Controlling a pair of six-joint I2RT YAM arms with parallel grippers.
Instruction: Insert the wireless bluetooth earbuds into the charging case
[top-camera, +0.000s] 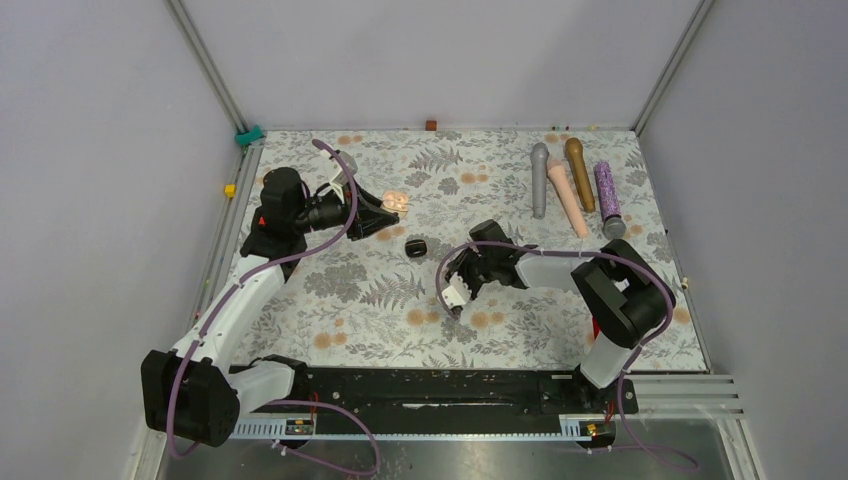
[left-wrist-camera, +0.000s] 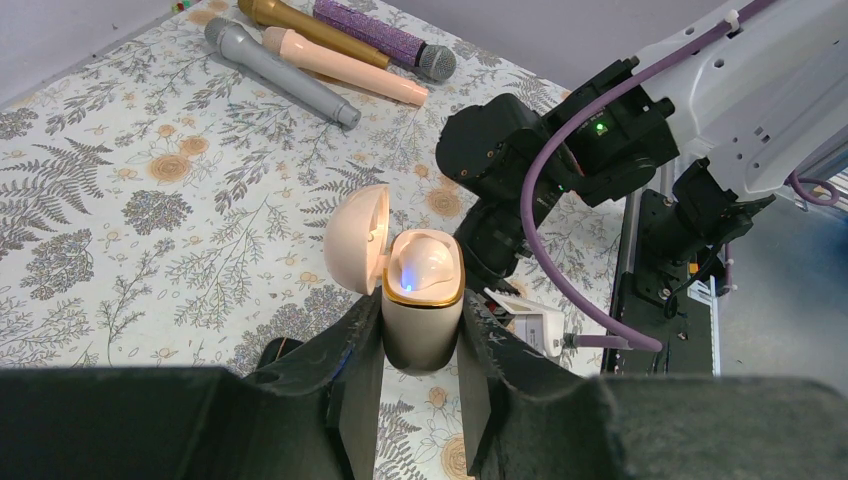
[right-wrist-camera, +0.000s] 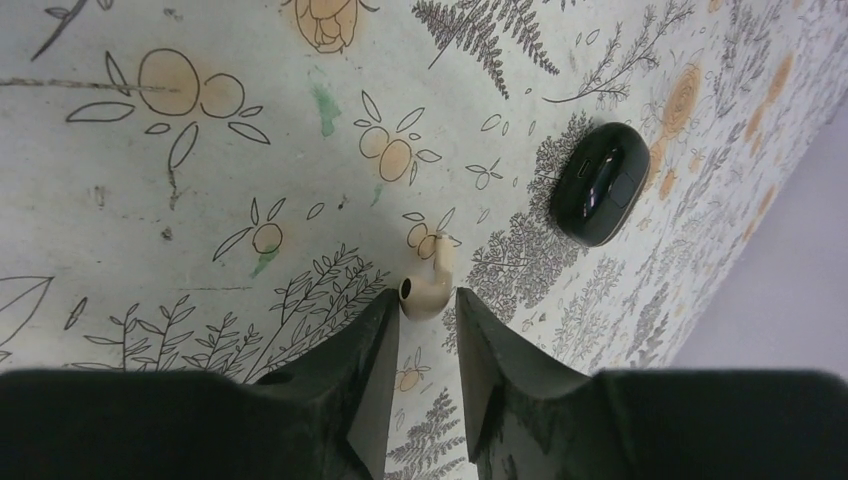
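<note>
My left gripper is shut on the white charging case (left-wrist-camera: 420, 300), held upright with its lid (left-wrist-camera: 350, 240) open and a small blue light inside. In the top view it is left of centre (top-camera: 394, 202). A white earbud (right-wrist-camera: 428, 292) lies on the floral cloth between the fingertips of my right gripper, which stands part open just around or behind it; whether the fingers touch it is unclear. A black case (right-wrist-camera: 600, 183) lies on the cloth beyond, between the two grippers.
Several microphone-shaped objects, among them a grey one (top-camera: 539, 180) and a purple one (top-camera: 608, 195), lie at the back right. The back middle and front left of the floral cloth (top-camera: 370, 320) are mostly clear.
</note>
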